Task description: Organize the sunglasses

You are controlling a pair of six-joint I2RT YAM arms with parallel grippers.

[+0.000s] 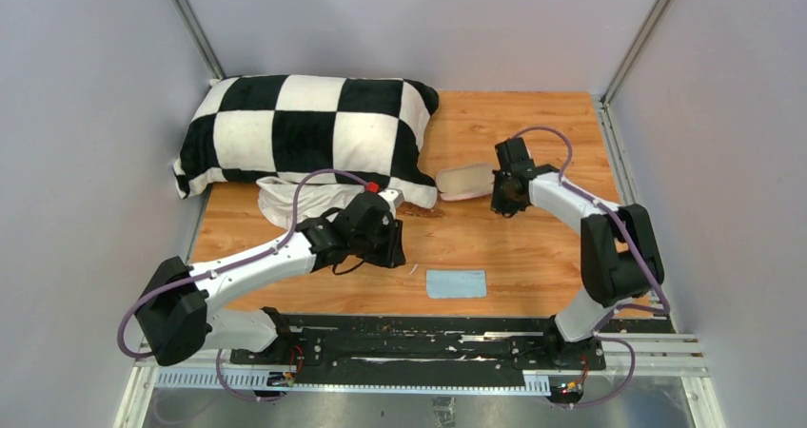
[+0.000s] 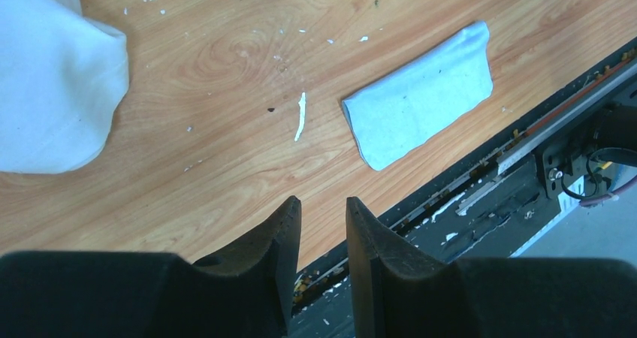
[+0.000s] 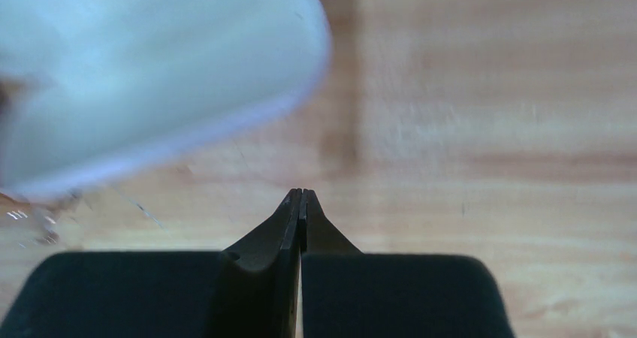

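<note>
An open, empty-looking sunglasses case (image 1: 465, 180), pale inside with a pinkish rim, lies turned at an angle beside the cushion. In the right wrist view the case (image 3: 188, 90) is blurred at upper left, beyond the fingertips. My right gripper is shut with nothing between its fingers, just right of the case. My left gripper stands open and empty over the front of the table. A folded light blue cloth (image 2: 421, 94) lies ahead and to the right of it. At the cushion's edge is a small brown translucent item (image 1: 421, 210), perhaps the sunglasses.
A big black-and-white checkered cushion (image 1: 305, 128) fills the back left. White cloth (image 2: 56, 82) pokes out from under it. Bare wood (image 1: 542, 266) is free at the right and front; a black rail (image 1: 419, 338) borders the front.
</note>
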